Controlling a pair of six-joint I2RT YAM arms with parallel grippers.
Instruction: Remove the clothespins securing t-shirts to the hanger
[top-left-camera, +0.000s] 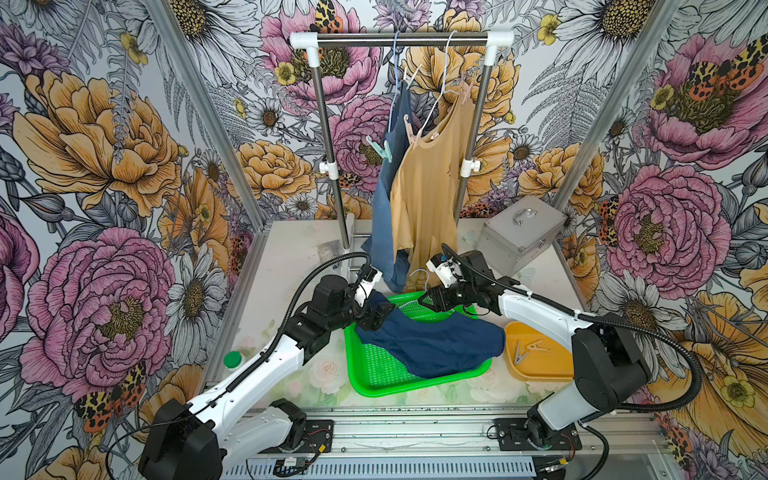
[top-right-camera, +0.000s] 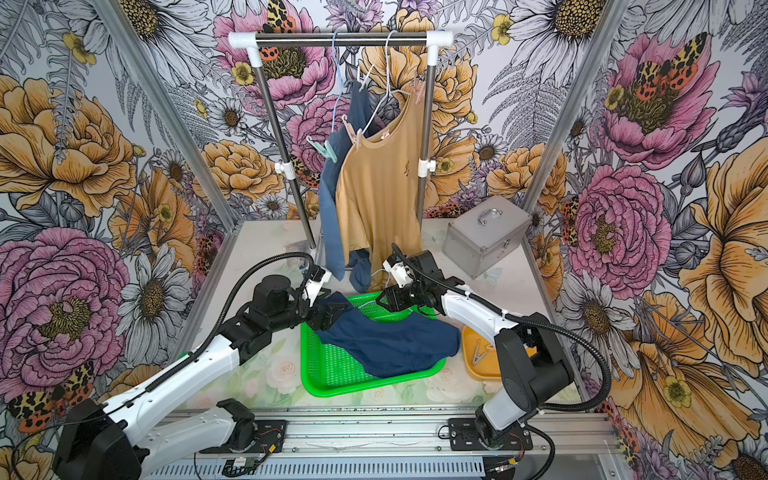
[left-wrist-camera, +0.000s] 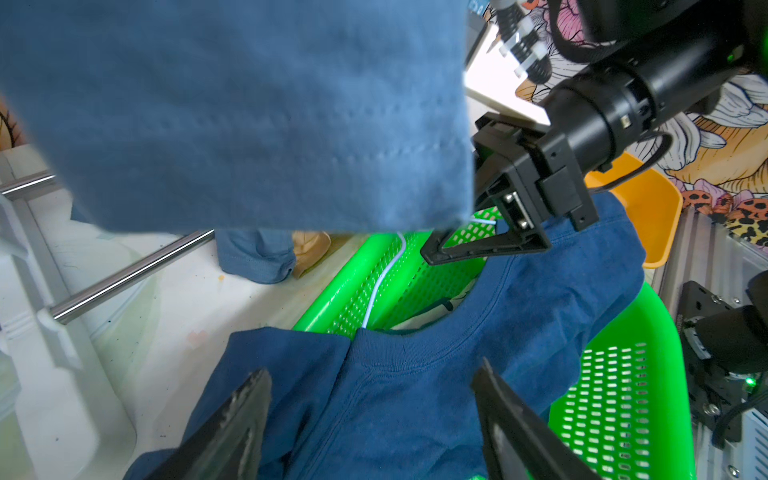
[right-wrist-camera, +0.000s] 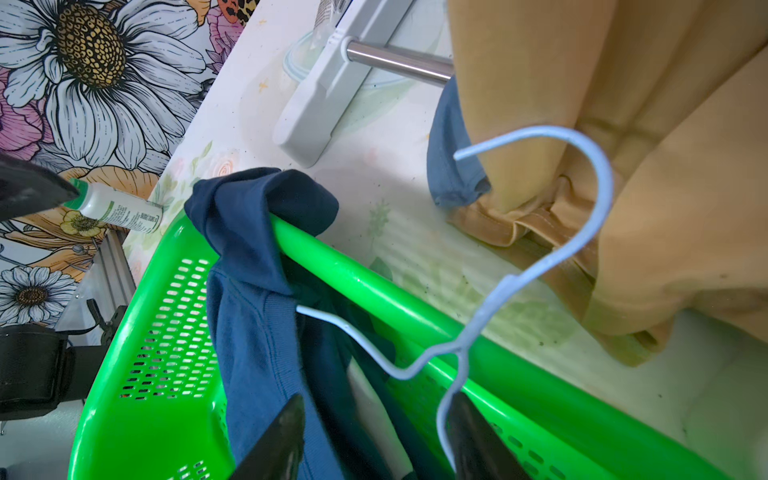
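A navy shirt (top-left-camera: 432, 344) lies in the green basket (top-right-camera: 316, 364) with a pale-blue hanger (right-wrist-camera: 497, 300) rising out of it. My left gripper is open above the shirt. My right gripper is open above the basket, the hanger's stem between or just behind its fingertips. Behind, on the rack, hang a blue shirt (top-right-camera: 332, 200) and a tan shirt (top-right-camera: 380, 192) with a mint clothespin (top-left-camera: 381, 149) and pink clothespins (top-left-camera: 410, 129).
An orange tray (top-left-camera: 536, 364) with clothespins is at right, a metal box (top-right-camera: 488, 240) behind it. A white bottle (right-wrist-camera: 120, 208) stands at left. The rack (top-left-camera: 336, 200) spans the back.
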